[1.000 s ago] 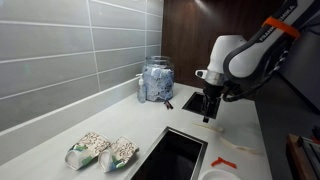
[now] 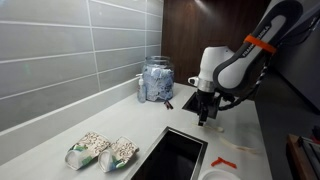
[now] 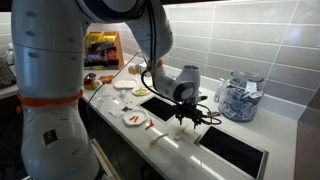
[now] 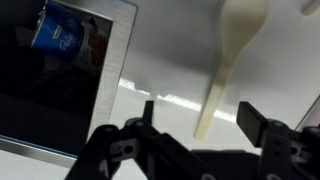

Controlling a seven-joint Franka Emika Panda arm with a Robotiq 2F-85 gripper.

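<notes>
A pale wooden spoon (image 4: pixel 222 85) lies on the counter, its bowl toward the top of the wrist view and its handle running down between my fingertips. My gripper is open, one finger to each side of the handle, with clear gaps on both sides. In exterior view 1 the gripper (image 2: pixel 203 118) points down just above the counter; whether it touches the surface cannot be told. The spoon (image 3: pixel 181 132) shows by the gripper in exterior view 2.
A blue can (image 4: pixel 58 32) sits inside a dark sink basin left of the spoon. A large glass jar (image 2: pixel 158 78) stands by the wall. Two patterned cartons (image 2: pixel 118 154) lie at the front left. A white plate (image 3: pixel 136 118) and small red items (image 2: pixel 223 162) are nearby.
Over the last second the arm has come down toward the counter, bringing the gripper close to the spoon. The jar, cartons and red items have stayed where they were.
</notes>
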